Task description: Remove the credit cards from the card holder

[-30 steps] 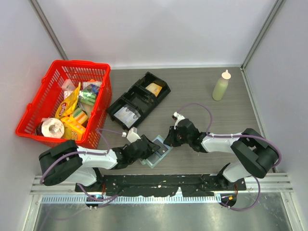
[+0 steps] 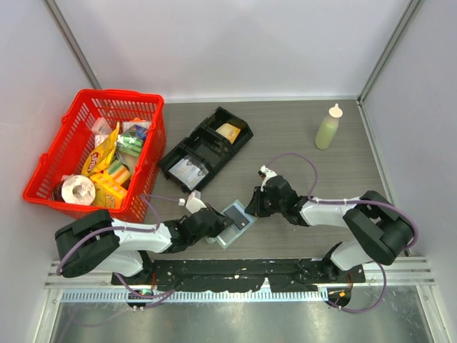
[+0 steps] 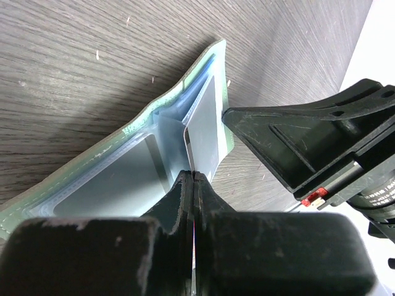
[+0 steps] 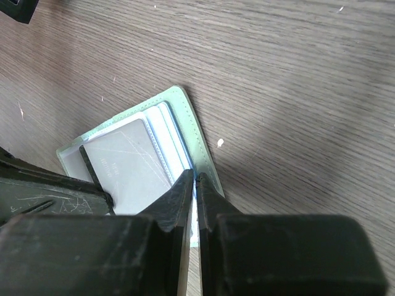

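The pale green-edged card holder (image 2: 230, 237) lies open on the table between both arms. In the left wrist view, a grey card (image 3: 207, 126) sits in its clear sleeve at the far end, and another grey panel (image 3: 117, 182) shows nearer. My left gripper is shut, its tips at the corner of the far card; whether that corner is pinched cannot be made out. My right gripper is shut on the holder's border, beside the clear sleeve edges. From the left, the left gripper's fingertip (image 4: 102, 202) touches the grey card (image 4: 126, 163) there.
A black divided tray (image 2: 207, 148) stands behind the holder. The full red basket (image 2: 153, 153) is at the left, close to the left arm. A green bottle (image 2: 328, 127) stands far right, with bare table around it.
My left gripper has shifted slightly to the left and toward the front. The right one has moved a little to the right, while the holder stays nearly in place.
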